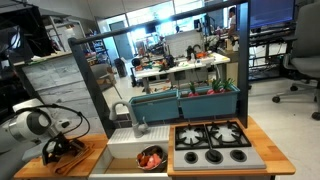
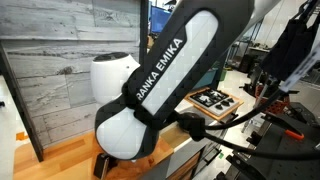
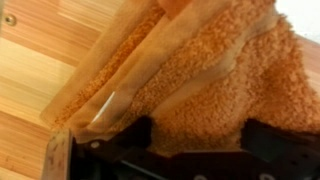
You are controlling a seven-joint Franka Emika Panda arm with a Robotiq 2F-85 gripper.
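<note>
An orange towel point(image 3: 215, 85) with folded, banded edges lies on the wooden counter and fills most of the wrist view. My gripper is open low over it, with dark fingertips point(image 3: 258, 135) set apart and towel fabric visible between them. Whether the fingertips touch the cloth, I cannot tell. In the first exterior view the gripper point(image 1: 66, 150) is down at the towel point(image 1: 78, 163) on the counter's left end. From the second exterior view, the arm hides part of the towel point(image 2: 68, 164).
Right of the towel is a sink with a faucet point(image 1: 122, 110) and a metal bowl point(image 1: 152, 157) holding red items. A stove point(image 1: 212, 143) stands farther right, with blue bins point(image 1: 205, 103) behind. A pale wood-plank wall point(image 2: 72, 82) backs the counter.
</note>
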